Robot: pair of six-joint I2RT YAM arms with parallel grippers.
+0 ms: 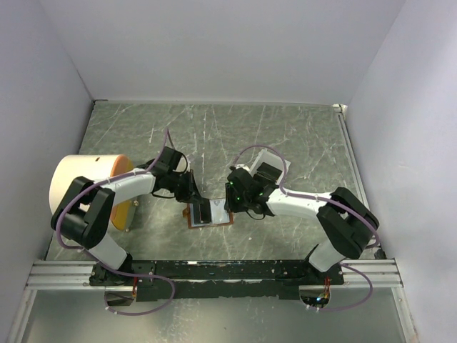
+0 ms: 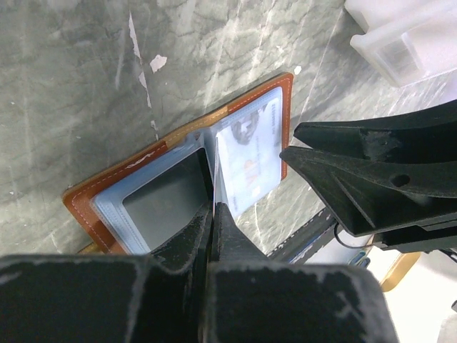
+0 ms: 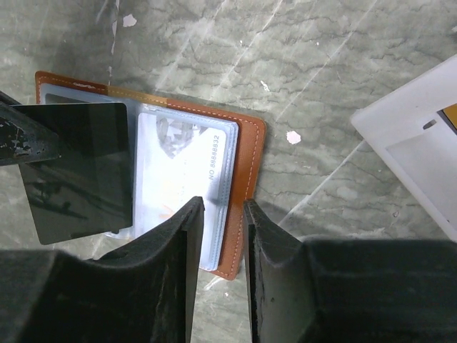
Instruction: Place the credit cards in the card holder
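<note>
An open brown leather card holder (image 3: 246,171) with clear pockets lies flat on the table. In its right pocket sits a white card (image 3: 187,153). My left gripper is shut on a black card, which the left wrist view shows edge-on, standing over the holder's fold. From the right wrist view the card's broad face is tilted above the left pocket; whether its lower edge is inside the pocket cannot be told. At the holder's right edge, my right gripper has its fingers on either side of the leather rim, shut on it.
A white box (image 1: 277,161) with a dark area inside stands behind the right gripper. A large cream and orange cylinder (image 1: 82,180) lies at the left. The back of the marbled table (image 1: 214,132) is clear.
</note>
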